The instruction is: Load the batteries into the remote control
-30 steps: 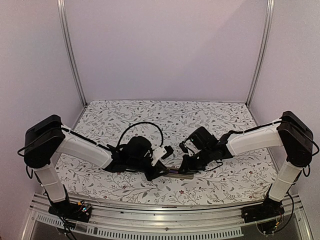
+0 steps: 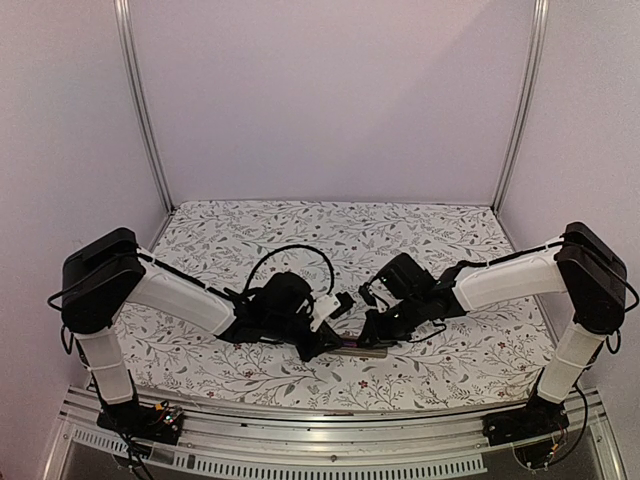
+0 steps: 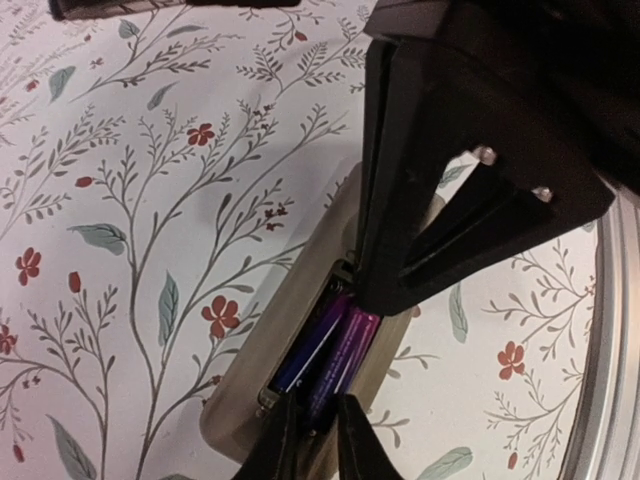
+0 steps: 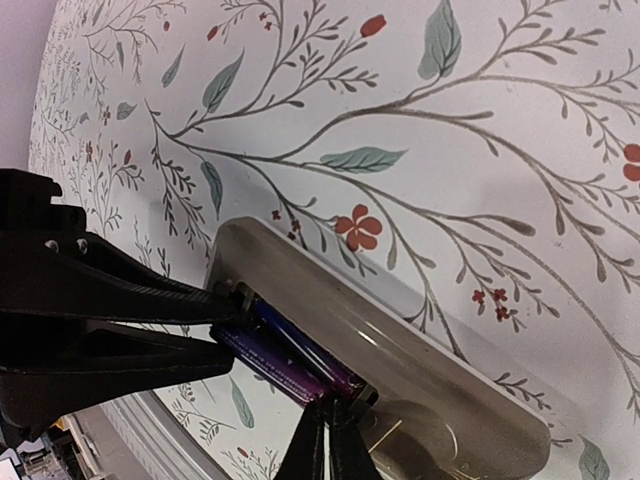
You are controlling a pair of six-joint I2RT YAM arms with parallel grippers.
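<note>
The remote (image 4: 460, 430) lies back-up on the floral table, its battery bay holding a dark blue battery (image 3: 305, 355) and, beside it, a purple battery (image 3: 348, 355). My left gripper (image 2: 325, 342) has its fingertips together at one end of the purple battery, low in the left wrist view; what is between them is hidden. My right gripper (image 2: 370, 335) is at the other end of the bay, its fingertips on the purple battery's end; in the right wrist view that battery runs from these fingertips to the left gripper's.
The patterned tabletop (image 2: 330, 230) is clear around and behind the remote. Side walls (image 2: 590, 120) and the front metal rail (image 2: 330, 440) bound the workspace.
My left gripper has moved slightly to the right along the remote over the last second. The right arm looks unchanged.
</note>
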